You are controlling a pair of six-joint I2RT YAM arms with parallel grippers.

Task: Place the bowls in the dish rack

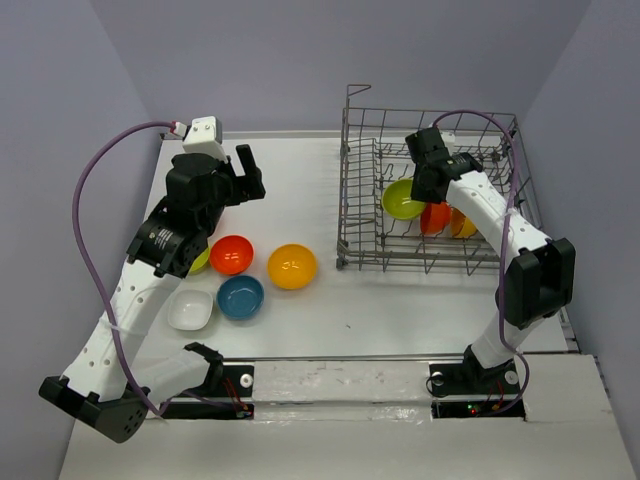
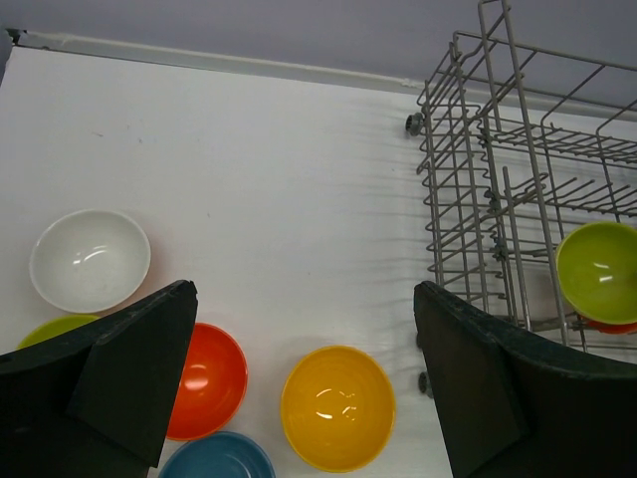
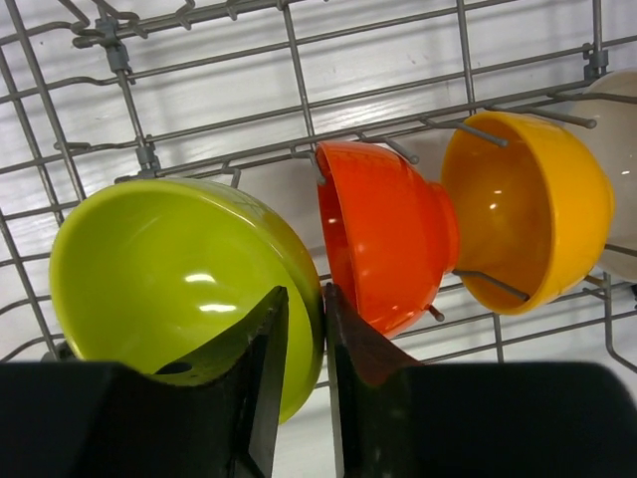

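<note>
My right gripper is in the dish rack, its fingertips either side of the green bowl's rim, partly open; whether they grip it is unclear. The green bowl rests beside upright red and yellow bowls, with a pale bowl at the right. My open left gripper hangs over the left counter, empty, above a white bowl, red bowl, yellow bowl, blue bowl and lime bowl.
A small white dish lies at the front left. The counter is clear in front of the rack. Walls bound both sides and the back.
</note>
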